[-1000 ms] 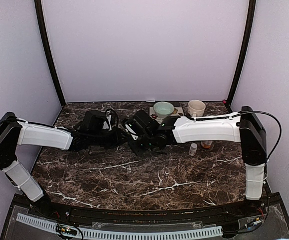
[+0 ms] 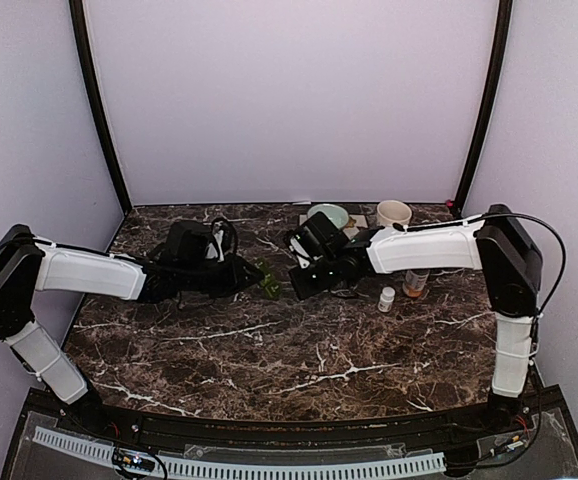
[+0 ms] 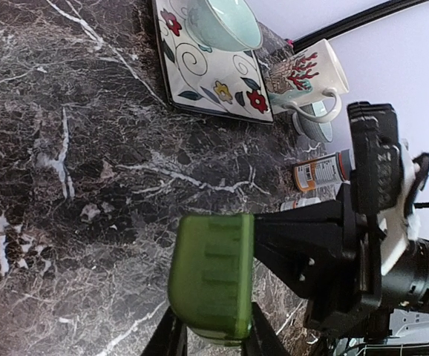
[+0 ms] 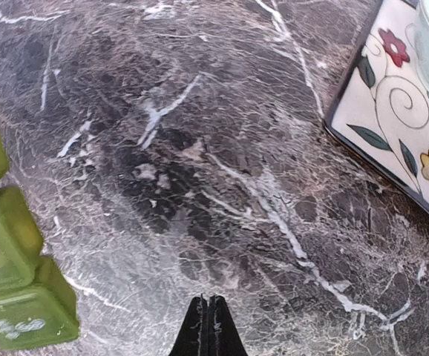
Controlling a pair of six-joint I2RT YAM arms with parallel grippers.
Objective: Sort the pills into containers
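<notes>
A green pill box with several compartments [image 2: 270, 286] is held above the table by my left gripper [image 2: 253, 273]. In the left wrist view the pill box [image 3: 211, 274] rises end-on from between that gripper's dark fingers [image 3: 170, 335]. Whether any pills are inside is hard to tell. Just to the right of the box, my right gripper [image 2: 298, 284] is shut, and nothing shows between its fingertips in the right wrist view. A small white-capped bottle [image 2: 386, 299] and an orange bottle [image 2: 415, 283] stand at the right.
At the back, a pale green bowl [image 3: 229, 26] sits on a flowered tray [image 3: 192, 78]. A white mug [image 2: 394, 213] is beside it, with a small grey cup [image 3: 315, 127] near the mug. The front of the marble table [image 2: 269, 370] is clear.
The fingers of my right gripper closed at the pill box in my left gripper but didn't get hold of it. My right gripper has moved right, away from the left one, exposing the green box that was hidden between them. It now covers part of the bowl. The left arm looks still.
</notes>
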